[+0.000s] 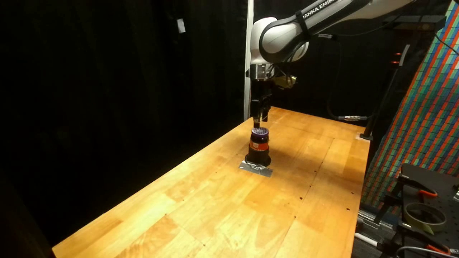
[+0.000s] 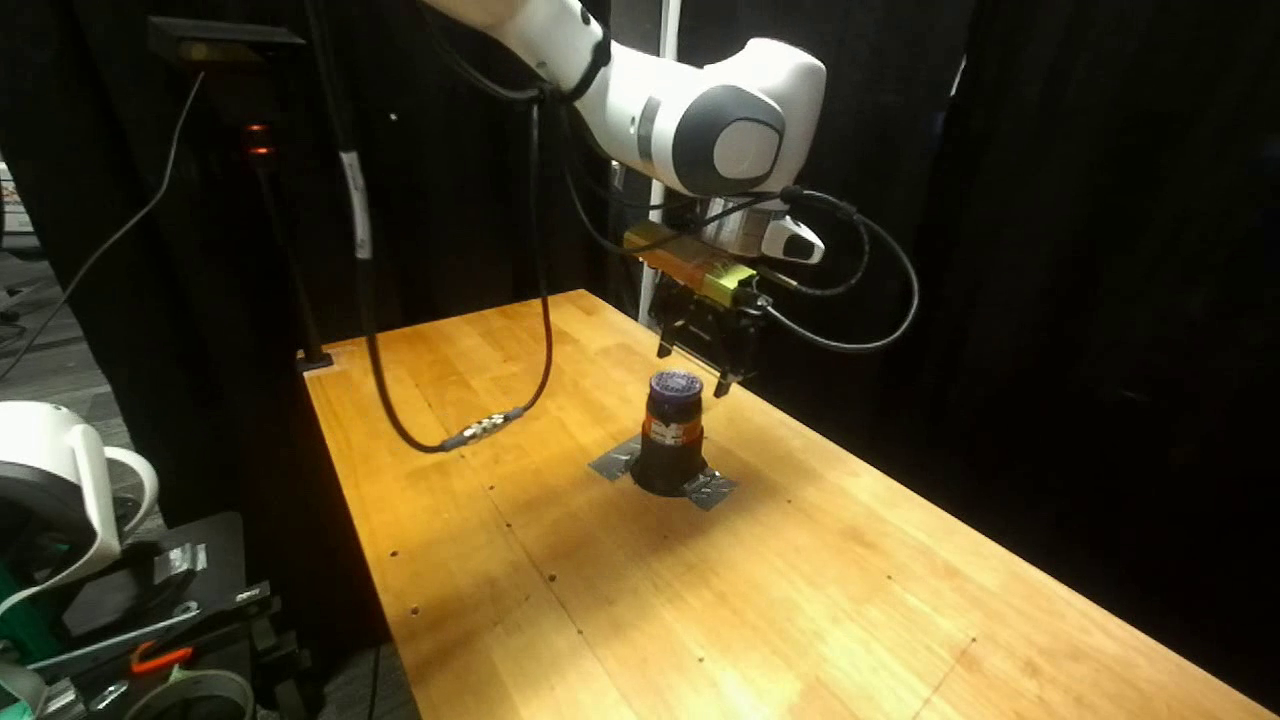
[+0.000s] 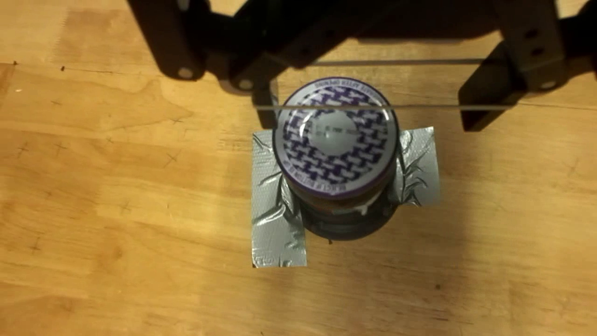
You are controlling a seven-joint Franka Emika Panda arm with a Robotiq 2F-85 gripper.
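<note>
A dark jar (image 1: 260,145) with a purple-and-white patterned lid (image 3: 336,137) and an orange label stands upright in a black round base (image 2: 668,468). Grey tape (image 3: 274,224) fixes that base to the wooden table. Over the jar hangs my gripper (image 2: 693,370), pointing down and open, holding nothing. In the wrist view the lid lies between the two fingers but closer to the left one, whose tip (image 3: 267,115) appears beside the lid's edge. A wide gap separates the lid from the right finger (image 3: 481,103). Thin bands stretch across between the fingers.
Most of the wooden table (image 1: 206,206) is bare. A cable with a metal connector (image 2: 486,426) droops over the table at the back. Beyond the table's edge stands a black side bench holding clamps and a roll of tape (image 1: 425,215).
</note>
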